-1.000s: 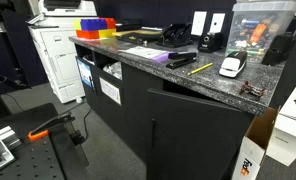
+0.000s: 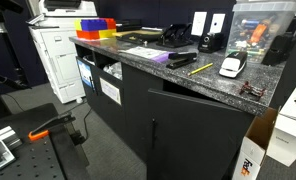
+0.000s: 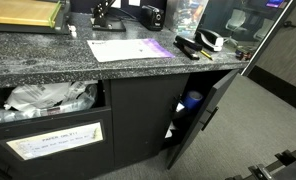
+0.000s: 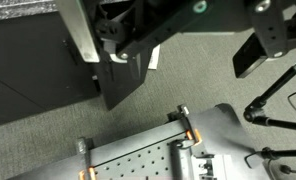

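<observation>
The black cabinet door (image 3: 202,120) under the counter stands swung outward, showing dark shelving with a blue item (image 3: 193,100) and white things inside. From the other side, the door (image 2: 193,137) hides most of the opening. Dark metal parts of my gripper fill the upper half of the wrist view, above the carpet and close to a black panel. Its fingertips are hard to make out, and whether it is open or shut does not show. No object is visibly held.
A speckled countertop (image 3: 58,65) carries a stapler (image 2: 233,64), papers and boxes. An open cardboard box (image 2: 252,150) stands at the right. A perforated black plate with orange-marked clamps (image 4: 138,155) lies low in the wrist view. Carpet (image 3: 268,120) beside the door is clear.
</observation>
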